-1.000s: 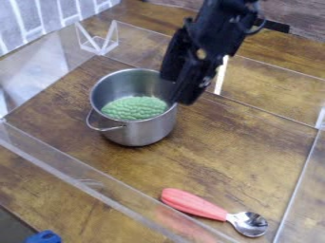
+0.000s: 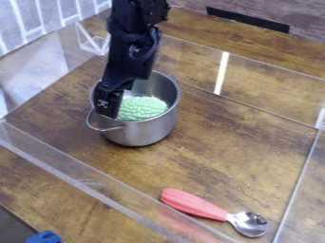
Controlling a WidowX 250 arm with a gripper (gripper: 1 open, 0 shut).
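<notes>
A steel pot (image 2: 146,133) with a wire handle stands on the wooden board, a mint-green bumpy item (image 2: 143,108) inside it. My black gripper (image 2: 108,100) reaches down from the top over the pot's left side, its tip at or just inside the rim. Whether its fingers are apart or closed, or touch the green item, I cannot tell.
A spoon (image 2: 203,207) with a pink handle lies at the front right. Clear plastic walls (image 2: 102,192) border the board, and a small blue object (image 2: 41,236) is at the lower left. The board right of the pot is clear.
My gripper has come left and down from above the pot's right side to its left side at rim height. The pot and spoon look unmoved.
</notes>
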